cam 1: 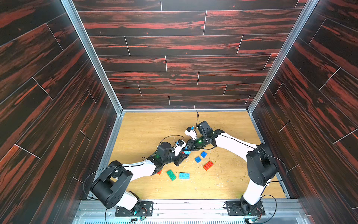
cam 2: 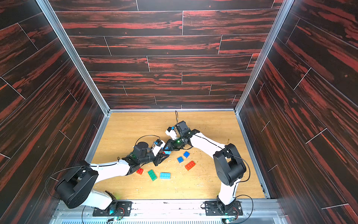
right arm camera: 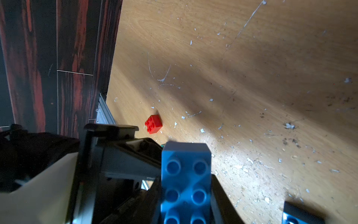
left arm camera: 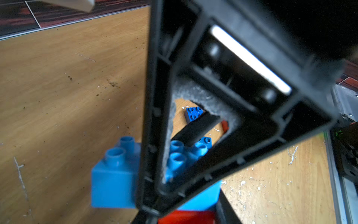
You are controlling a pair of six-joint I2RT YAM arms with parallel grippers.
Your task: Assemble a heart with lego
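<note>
Both grippers meet over the middle of the table, around a light blue brick (right arm camera: 186, 183) with a red brick (left arm camera: 186, 217) beneath it. My right gripper (cam 1: 188, 147) is shut on the light blue brick, which fills the bottom centre of the right wrist view; its black frame crosses that brick in the left wrist view. My left gripper (cam 1: 179, 156) reaches in lower from the left, shut on the red brick, whose contact with the fingers is partly hidden. Whether the two bricks are fully pressed together cannot be told.
Loose on the table (cam 1: 141, 127) lie two dark blue bricks (cam 1: 203, 154), a red brick (cam 1: 208, 165), a green brick (cam 1: 171, 174), another light blue brick (cam 1: 184, 175) and a small red brick (cam 2: 139, 171). The back of the table is clear.
</note>
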